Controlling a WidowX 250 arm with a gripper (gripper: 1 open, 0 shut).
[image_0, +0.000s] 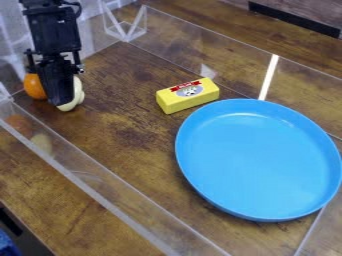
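Observation:
The black gripper (56, 82) is low at the upper left, at the clear wall of the bin, shut as far as shows. Right at its fingertips sit a white rounded object (72, 99) and an orange object (35, 86), both partly hidden behind it. Whether it touches or holds either is unclear.
A yellow box (187, 96) with a label lies near the middle of the wooden floor. A large blue plate (258, 160) fills the right side. Clear plastic walls (94, 190) border the area; the floor between gripper and plate is free.

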